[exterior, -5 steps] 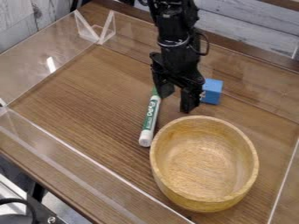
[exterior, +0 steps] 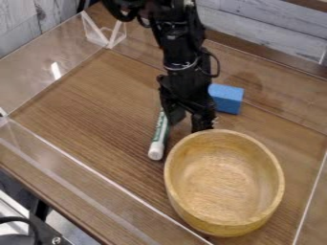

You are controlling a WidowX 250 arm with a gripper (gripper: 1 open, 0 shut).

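My black gripper (exterior: 185, 109) is low in the middle of the table, open, just behind the yellow bowl and over the upper part of a white-and-green tube (exterior: 159, 144), which lies to the left of the bowl. The bowl (exterior: 224, 201) fills the lower right. A blue block (exterior: 227, 99) sits behind and right of my gripper. Whether anything touches the fingers is hard to tell.
The wooden table (exterior: 83, 129) is clear on the left and at the right edge. A clear plastic bracket (exterior: 102, 29) stands at the back left, near the walls.
My gripper has moved down and slightly left, toward the tube and the back of the bowl. The tube has shifted slightly left and the bowl slightly to the front; the block looks unmoved.
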